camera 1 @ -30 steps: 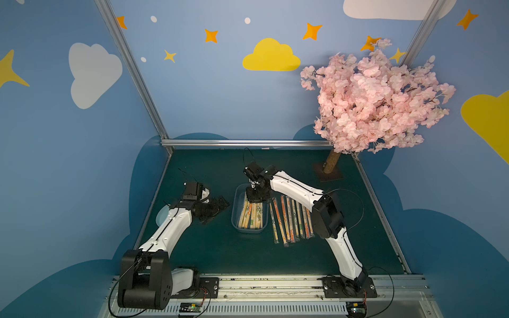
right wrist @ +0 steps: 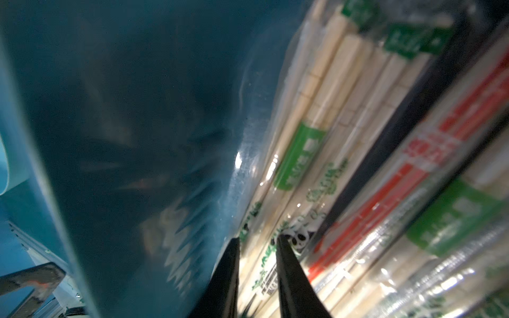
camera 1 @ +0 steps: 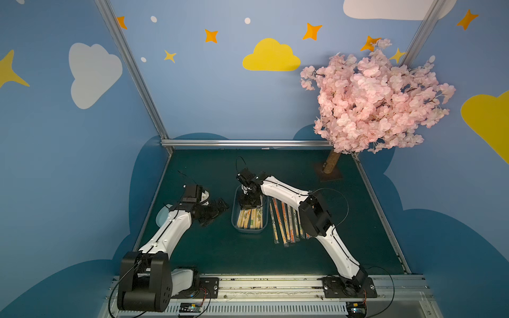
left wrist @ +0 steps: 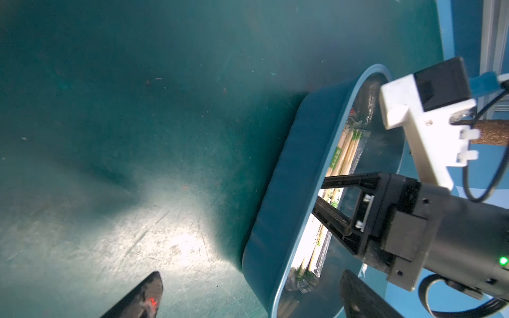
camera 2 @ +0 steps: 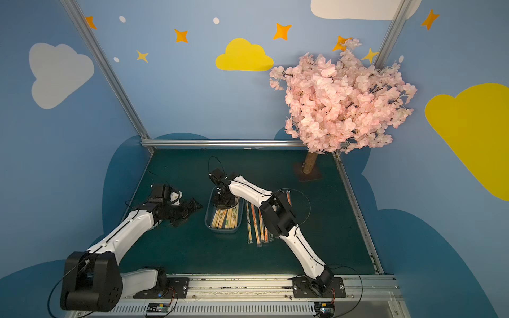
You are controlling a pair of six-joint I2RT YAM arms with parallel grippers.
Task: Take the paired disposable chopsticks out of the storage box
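The blue storage box (camera 1: 249,230) holds wrapped disposable chopsticks (right wrist: 297,159), some with green or red labels. My right gripper is down inside the box on the chopsticks near one wall, its fingertips part open; whether anything is between them is unclear. The left wrist view shows it reaching over the rim from the right. My left gripper (camera 1: 220,206) stands open left of the box, low over the table, its fingers (left wrist: 140,296) apart.
Several wrapped chopstick pairs (camera 1: 286,228) lie side by side on the table right of the box. A tree (camera 1: 331,161) stands at back right. The table front is clear.
My right gripper has moved left and down into the box since a second ago. The left arm has barely moved.
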